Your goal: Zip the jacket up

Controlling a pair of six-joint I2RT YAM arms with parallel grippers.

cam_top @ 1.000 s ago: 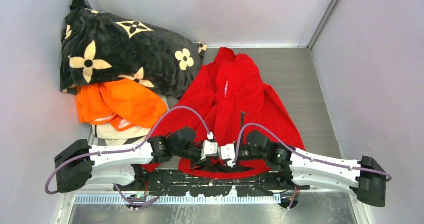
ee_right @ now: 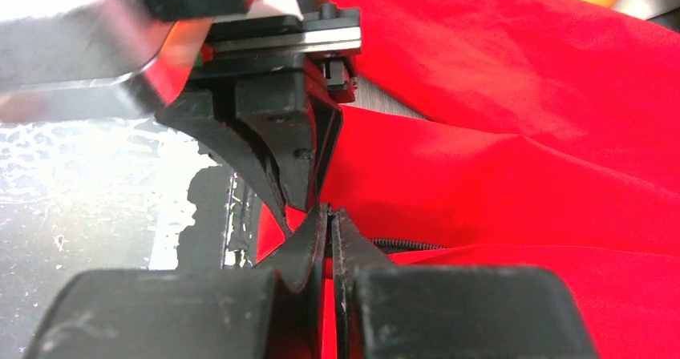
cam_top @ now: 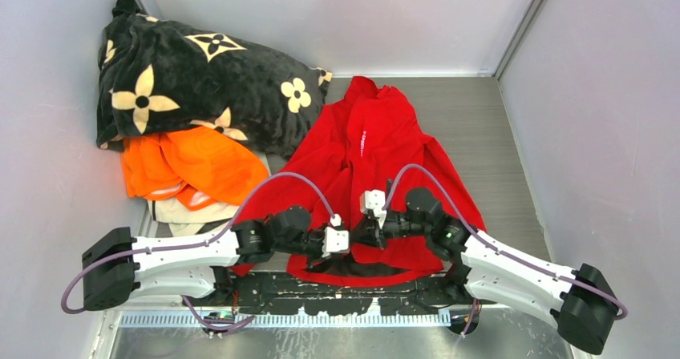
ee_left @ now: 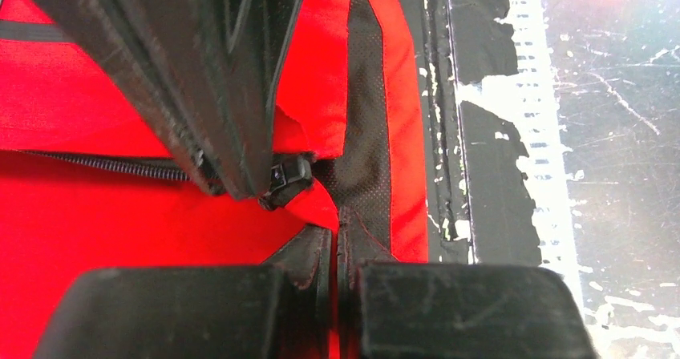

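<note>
The red jacket (cam_top: 421,183) lies flat, its lower hem under both grippers. In the left wrist view the black zipper (ee_left: 120,165) runs to a bottom fitting (ee_left: 290,179), with the fingers of my right gripper shut on it. My left gripper is shut at the jacket's edge beside that fitting; red fabric shows at its tips, and whether it pinches any is hard to tell. In the right wrist view my right gripper is shut at the zipper's lower end, close beside the left one, its tips partly hiding the zipper.
A dark patterned pillow (cam_top: 200,86), orange clothing (cam_top: 192,167) and cream cloth fill the back left. Bare grey floor (cam_top: 481,151) lies right of the jacket, inside pale walls. A metal front edge borders the work area below the hem.
In the top view my right wrist has moved up, towards the back, over the last second and the arm has tilted. The left arm has shifted only slightly.
</note>
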